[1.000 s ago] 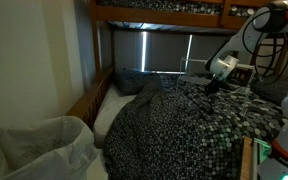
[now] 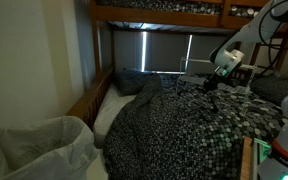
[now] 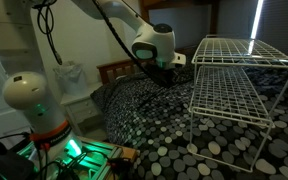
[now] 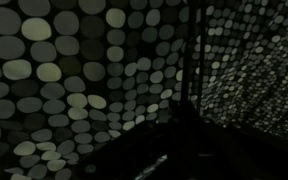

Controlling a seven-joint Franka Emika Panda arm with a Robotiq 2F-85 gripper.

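A dark blanket with pale dots covers the bed. At its far right in exterior view 1, my gripper is low over the cloth, below the white wrist of the arm. In exterior view 2 the gripper is beside the white wire rack. Dotted cloth fills most of the dim wrist view, with thin dark strands of a held thing running down to the gripper. The fingers are shut on the held thing, though the fingertips are mostly lost in shadow.
The white wire rack stands close to the arm. A wooden bed rail runs along one side, with an upper bunk beam overhead. A white bin is at the near left.
The arm's white wrist has risen a little and shifted slightly right, and the gripper with it. The rest of the bed looks much the same.
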